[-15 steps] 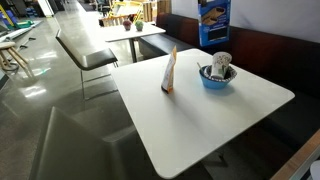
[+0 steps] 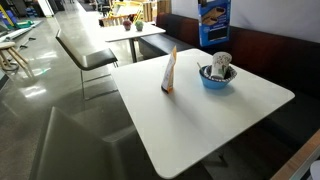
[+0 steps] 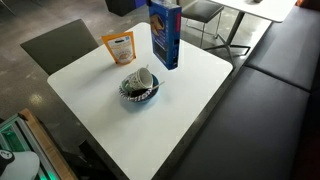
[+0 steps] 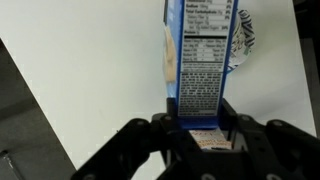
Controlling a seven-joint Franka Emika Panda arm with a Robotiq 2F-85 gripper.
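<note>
A blue box (image 2: 214, 22) with a picture on its front hangs in the air above the far side of the table, beyond the bowl. In the second exterior view the box (image 3: 165, 34) is upright over the table's far part. The wrist view shows the side of the box (image 4: 203, 60), printed with a nutrition label, between the fingers of my gripper, which is shut on it. On the table stands a blue bowl (image 2: 214, 83) holding a patterned white cup (image 2: 220, 63). Left of the bowl an orange-and-white pouch (image 2: 169, 73) stands upright.
The white table (image 2: 190, 130) is bare over its near part. A dark bench (image 3: 262, 90) runs along one side, and a grey chair (image 2: 75, 150) stands at the opposite side. Another table (image 2: 130, 33) lies farther back.
</note>
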